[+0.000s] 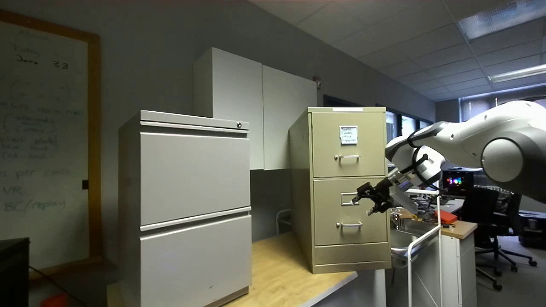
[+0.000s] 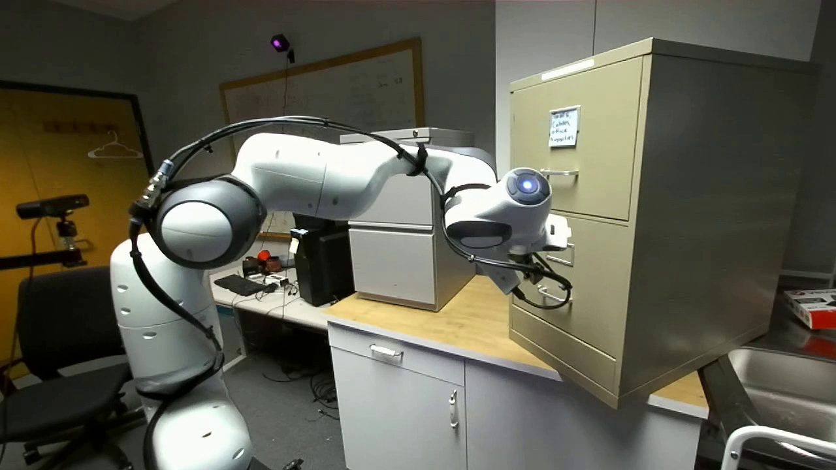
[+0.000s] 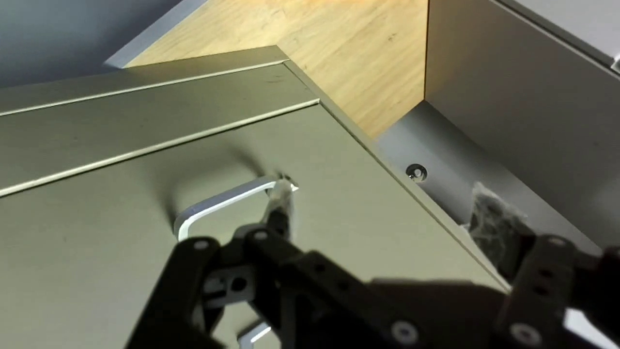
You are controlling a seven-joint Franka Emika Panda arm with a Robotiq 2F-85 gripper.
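Note:
A beige two-drawer filing cabinet [image 1: 327,209] stands on the wooden counter, both drawers closed. Its lower drawer has a metal handle [image 1: 350,225], and its upper drawer has another handle [image 1: 350,156] beneath a paper label. In front of the lower drawer, a little above its handle, my gripper [image 1: 361,207] is open and tilted, with nothing held. The wrist view shows the lower handle [image 3: 226,200] with one fingertip [image 3: 280,200] overlapping its end; whether they touch I cannot tell. The other fingertip [image 3: 491,227] lies far to the right, over the cabinet's edge.
A grey filing cabinet [image 1: 194,179] stands on the same wooden counter [image 2: 462,321] to the left in exterior view 1. At the right are a sink [image 2: 784,391] and a white rail [image 1: 425,238]. Bare counter shows between the two cabinets.

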